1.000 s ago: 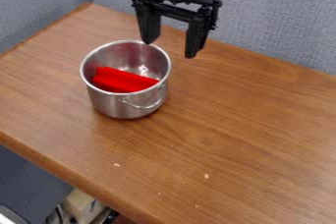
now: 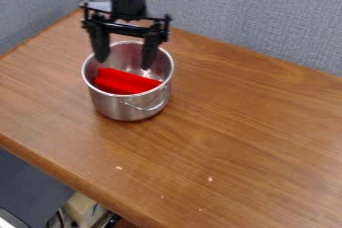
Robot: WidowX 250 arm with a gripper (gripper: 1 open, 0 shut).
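Observation:
A steel pot [image 2: 128,106] with a handle stands on the left half of the wooden table. A red object [image 2: 123,82] lies inside it. My black gripper [image 2: 124,49] hangs over the pot, open, with its two fingers apart above the pot's opening and nothing seen between them.
The wooden table [image 2: 241,142] is clear to the right and in front of the pot. Grey padded walls [image 2: 267,22] border the back and left. At the bottom left corner, beyond the table's edge, are some cables and a dark surface.
My gripper has moved left and somewhat down, from right of the pot to over its opening. The pot and red object look unmoved.

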